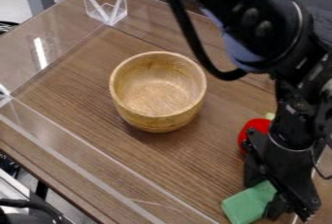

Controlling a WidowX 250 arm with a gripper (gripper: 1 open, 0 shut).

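Observation:
My black gripper (275,187) is low at the bottom right, shut on a green object (246,206) that pokes out from under its fingers toward the lower left. Behind the gripper, a red object (253,130) rests on the wooden table (97,141), partly hidden by the arm; a small pale green bit shows beside it. A light wooden bowl (157,85) stands in the middle left of the table, apart from the gripper.
Clear plastic clips (107,5) are at the back left edge of the table. The table's left and centre around the bowl are free. A dark cable hangs over the back of the table.

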